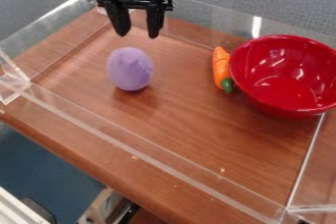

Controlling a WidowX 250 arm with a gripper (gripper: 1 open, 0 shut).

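Observation:
My black gripper [137, 26] hangs at the top left of the wooden board, its two fingers apart with nothing between them. Below it and slightly nearer sits a purple ball-like object [130, 69]. An orange carrot [221, 66] with a green end lies to the right, beside a large empty red bowl [282, 79].
A clear low plastic wall [157, 155] surrounds the wooden board [171, 130]. The middle and front of the board are bare. A grey wall stands behind.

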